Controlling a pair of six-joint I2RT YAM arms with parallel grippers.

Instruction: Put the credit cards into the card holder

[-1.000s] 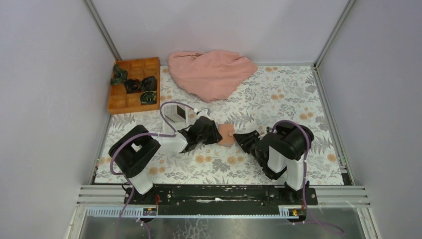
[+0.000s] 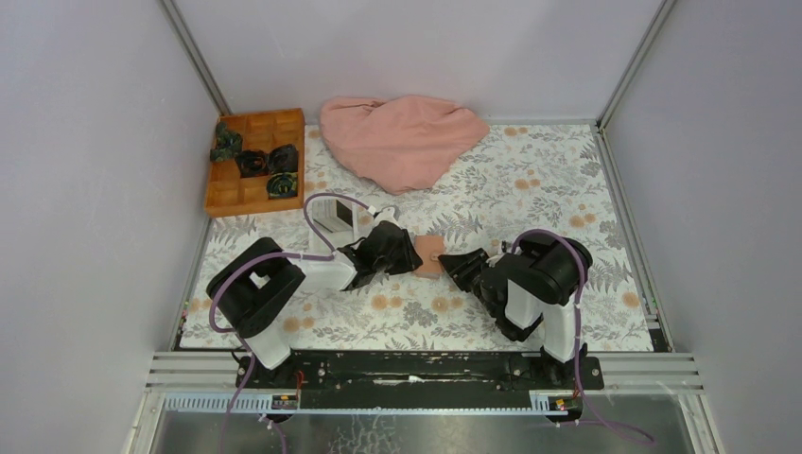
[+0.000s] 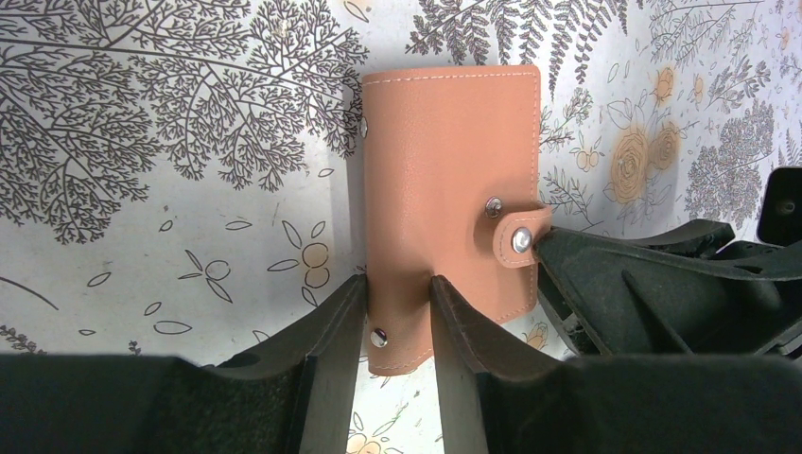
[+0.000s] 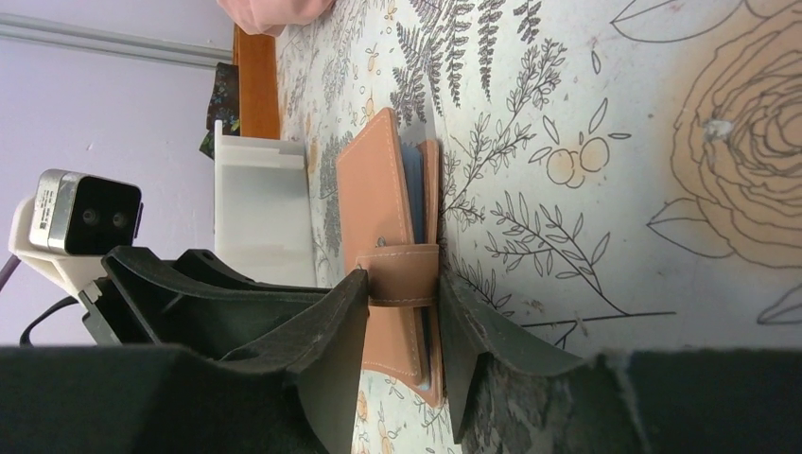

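Note:
The closed pink-brown leather card holder [image 2: 429, 248] lies on the patterned cloth between my two grippers. My left gripper is shut on its spine edge, one finger on each side. My right gripper is shut across the holder's strap [image 4: 405, 255] at the opposite edge. In the left wrist view the strap's metal snap [image 3: 521, 239] lies on the cover beside the right gripper's fingertip. Blue-grey card edges [image 4: 413, 184] show between the covers in the right wrist view.
A white rack [image 2: 333, 225] stands behind the left arm. At the back left is an orange-brown tray [image 2: 232, 200] with dark items. A pink cloth [image 2: 402, 137] lies at the back; the table's right side is free.
Compared with a second ago, my right gripper has moved slightly left onto the holder's strap edge. The left arm and the holder have stayed in place.

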